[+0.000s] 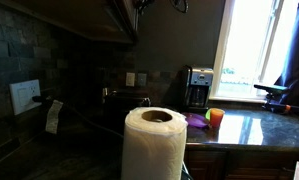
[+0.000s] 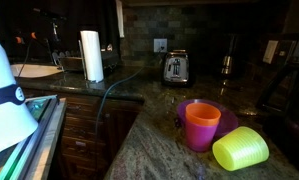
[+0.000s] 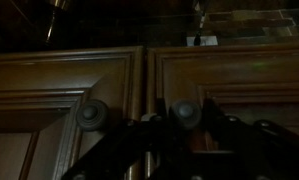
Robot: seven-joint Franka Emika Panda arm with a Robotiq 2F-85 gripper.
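Two wooden cabinet doors (image 3: 64, 85) fill the dark wrist view, each with a round knob near where they meet. The left knob (image 3: 91, 115) is clear of my gripper. The right knob (image 3: 186, 114) appears between the gripper's dark fingers, which stand apart on either side of it. My gripper is partly open; whether either finger touches the knob is too dark to tell. A dark shape at the top edge of exterior view 1, by the upper cabinet (image 1: 94, 20), may be part of my arm.
A paper towel roll (image 1: 154, 150) stands close to the first exterior camera. On the counter are a coffee maker (image 1: 197, 88), a toaster (image 2: 176, 67), an orange-pink cup (image 2: 201, 125), a purple bowl (image 2: 227, 118) and a tipped yellow-green cup (image 2: 240, 148).
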